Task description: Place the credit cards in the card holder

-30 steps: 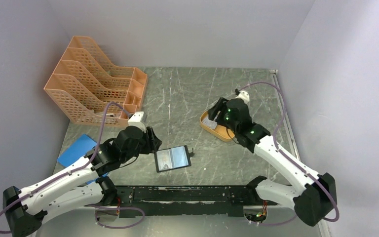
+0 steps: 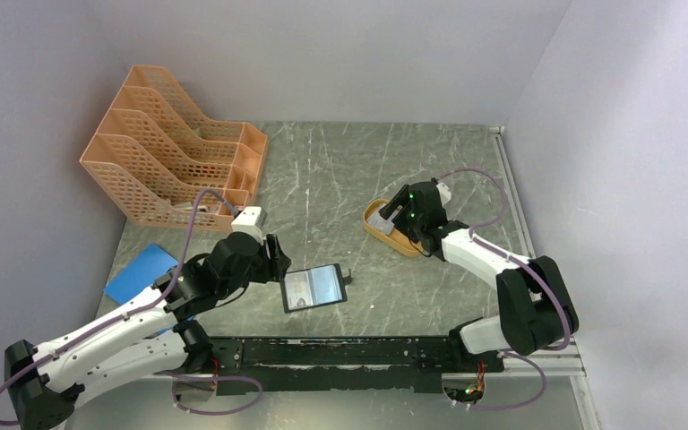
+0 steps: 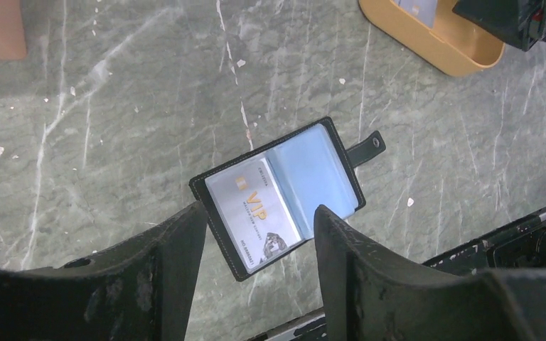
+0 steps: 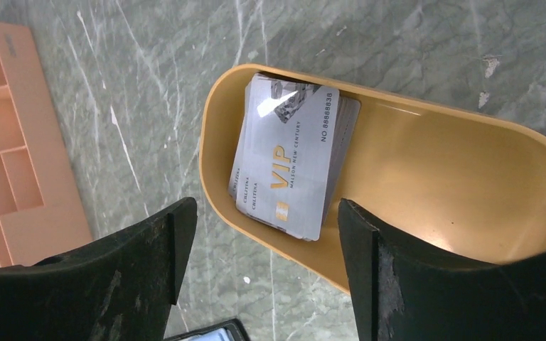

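In the right wrist view a stack of white VIP credit cards (image 4: 288,160) lies at one end of a yellow-orange tray (image 4: 426,177). My right gripper is open above that end, with nothing held between its fingers. The black card holder (image 3: 282,199) lies spread open on the table, a VIP card (image 3: 254,213) showing on its one side and a pale blue panel on the other; its strap sticks out to the right. Over the holder's left side in the top view, my left gripper (image 2: 279,258) is open and empty.
A peach multi-slot organizer (image 2: 175,152) stands at the back left. A blue sheet (image 2: 141,272) lies partly under the left arm. Bare table separates the holder from the tray.
The right arm has folded and lowered, bringing its gripper down nearer the cards in the tray. The left arm shifted only slightly; holder and tray stayed put.
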